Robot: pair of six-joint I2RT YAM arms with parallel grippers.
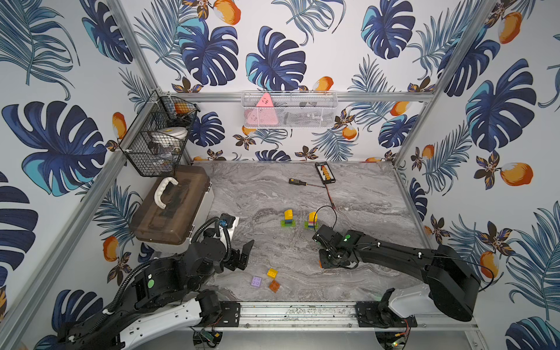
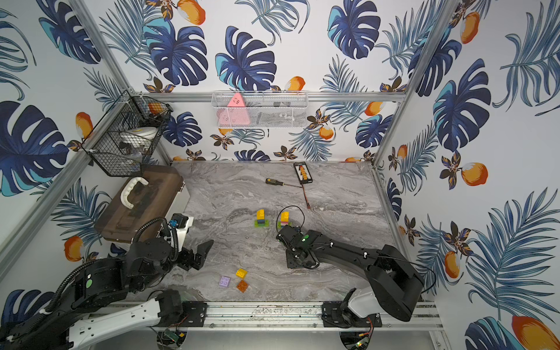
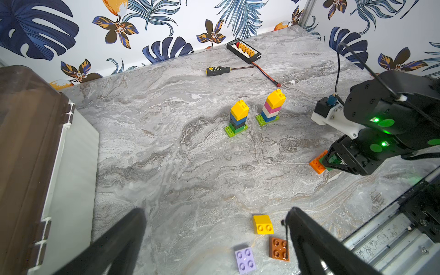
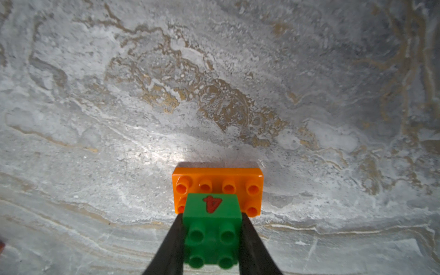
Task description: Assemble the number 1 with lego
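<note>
My right gripper is shut on a green brick (image 4: 212,206) marked with a red 4. It covers the middle of a long orange brick (image 4: 217,173) that lies on the table; whether the two touch, I cannot tell. The left gripper stands open and empty above the table. Near it lie a yellow brick (image 3: 263,224), a brown-orange brick (image 3: 279,248) and a lilac brick (image 3: 245,260). Farther back, two small towers stand upright on green bases: a yellow-topped blue one (image 3: 238,115) and one with yellow, pink, white and blue layers (image 3: 273,105).
At the left is a brown-lidded case (image 1: 169,204). A screwdriver (image 3: 218,70) and a black board with yellow plugs and a red wire lie at the back. Marble tabletop (image 3: 174,160) is bare between the case and the towers.
</note>
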